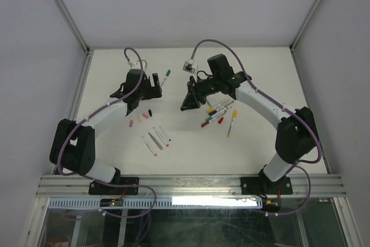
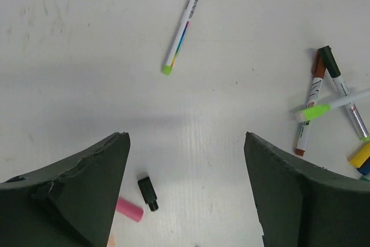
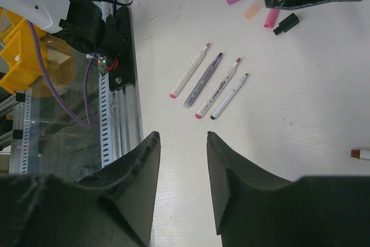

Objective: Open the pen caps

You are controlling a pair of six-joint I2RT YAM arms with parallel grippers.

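Wide open and empty, my left gripper [image 1: 157, 85] hovers above the table beside a green-capped marker [image 2: 183, 30]. My right gripper [image 1: 188, 103] is part open over the middle, nothing between its fingers. Uncapped pens lie in a row at the front left; among them are a grey pen [image 3: 203, 80] and a white pen [image 3: 229, 96]. Loose caps lie behind them: a black cap [image 2: 148, 193], a pink cap [image 2: 129, 209] and others. Right of centre several capped markers lie crossed, including one with a brown cap [image 2: 310, 102] and one with a dark cap [image 2: 345, 93].
An orange pen [image 1: 232, 124] and a red-capped marker [image 1: 221, 120] lie at the right. The white table [image 1: 196, 154] is bare in front of my right gripper. The cluster of crossed markers sits close to the right arm.
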